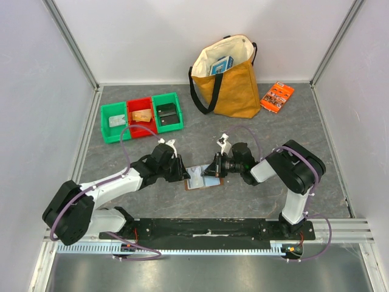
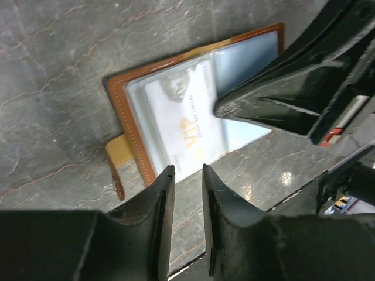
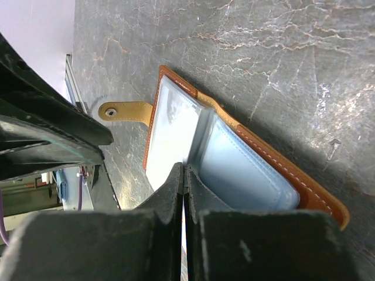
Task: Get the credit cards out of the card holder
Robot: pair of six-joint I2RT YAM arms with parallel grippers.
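Note:
The card holder [image 1: 196,177] lies open on the grey table, with a brown stitched border and clear sleeves. Under its left sleeve a white card [image 2: 179,117] with gold "VIP" lettering shows flat; the right sleeve [image 2: 249,58] looks pale blue. My left gripper is open at the holder's near edge by the white card's end, nothing between its fingers. At the middle fold, my right gripper is shut with its tips against the sleeves; whether a thin sleeve edge is caught there cannot be told. A tan snap strap [image 3: 126,111] sticks out at the left side.
Behind to the left stands a tray with green [image 1: 110,111] and red compartments holding small items. A mustard bag [image 1: 237,97] and an orange packet [image 1: 277,97] are at the back. Table around the holder is clear.

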